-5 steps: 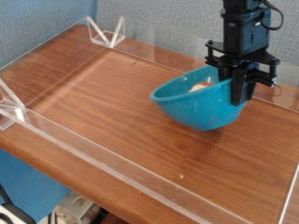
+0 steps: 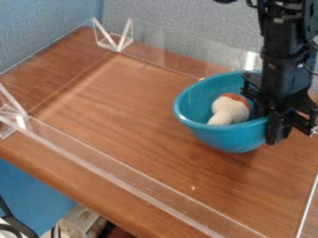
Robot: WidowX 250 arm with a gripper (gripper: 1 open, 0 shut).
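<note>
A turquoise bowl is over the right half of the wooden table, roughly level. Inside it lies a pale mushroom-shaped toy with an orange-red cap. My black gripper is at the bowl's right side, shut on its rim; the fingertips are partly hidden. Whether the bowl rests on the table or hangs just above it, I cannot tell.
Clear low walls edge the wooden table, with clear braces at the left and back-left corners. The table's left and middle are free. A blue-grey padded wall stands behind.
The bowl has gone from tilted to more level and shifted slightly down in view, with my gripper still on it. The pale toy inside shows more fully.
</note>
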